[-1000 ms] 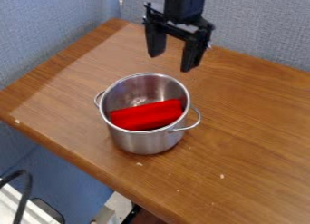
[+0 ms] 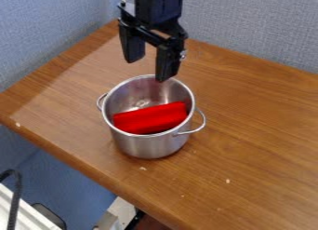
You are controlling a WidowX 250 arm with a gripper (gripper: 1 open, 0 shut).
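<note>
A steel pot [image 2: 152,145] with two side handles stands on the wooden table. Inside it lies a red cylindrical object [image 2: 151,118], along the near part of the pot. My black gripper [image 2: 152,51] hangs above and behind the pot, its fingers apart and open, with nothing seen between them.
The wooden table [image 2: 248,150] is clear to the right and left of the pot. Grey padded walls [image 2: 255,29] stand at the back and left. Below the table's near-left edge are a cable and white and dark items, partly cut off.
My gripper has moved leftward and come closer to the pot, turning somewhat. The pot and red object look unmoved.
</note>
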